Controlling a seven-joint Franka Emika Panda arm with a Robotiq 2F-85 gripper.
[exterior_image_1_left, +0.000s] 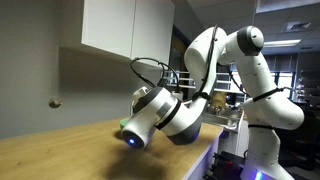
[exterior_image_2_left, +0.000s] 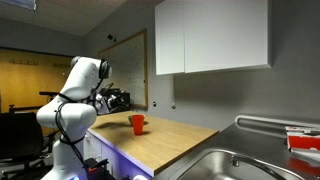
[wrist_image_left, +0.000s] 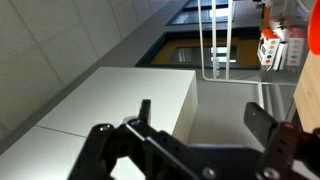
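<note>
In the wrist view, my gripper stands open, with a wide gap between its dark fingers and nothing visible in it. A red container (exterior_image_2_left: 138, 124) stands on the wooden counter (exterior_image_2_left: 175, 135) in the second exterior view. Part of a red object (wrist_image_left: 314, 32) shows at the right edge of the wrist view, apart from the fingers. Something green (exterior_image_1_left: 124, 123) is partly hidden behind the arm in the first exterior view. The gripper's fingers are hard to make out in both exterior views.
White wall cabinets (exterior_image_2_left: 215, 38) hang above the counter. A metal sink (exterior_image_2_left: 215, 163) lies at its near end, with red and white items (exterior_image_2_left: 302, 138) on the right. Much of the counter between container and sink is clear.
</note>
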